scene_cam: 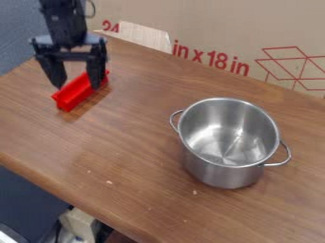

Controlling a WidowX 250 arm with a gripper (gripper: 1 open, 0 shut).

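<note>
My black gripper (74,68) hangs at the upper left, open, with its fingers lowered on either side of a red bar-shaped block (75,94) on the wooden table. The block lies slanted, its upper part partly hidden behind the gripper; whether the fingertips touch it I cannot tell.
A steel pot (229,142) with two side handles stands on the right of the table. A cardboard panel (254,47) is at the back. The table's centre and front are clear; its edge runs along the lower left.
</note>
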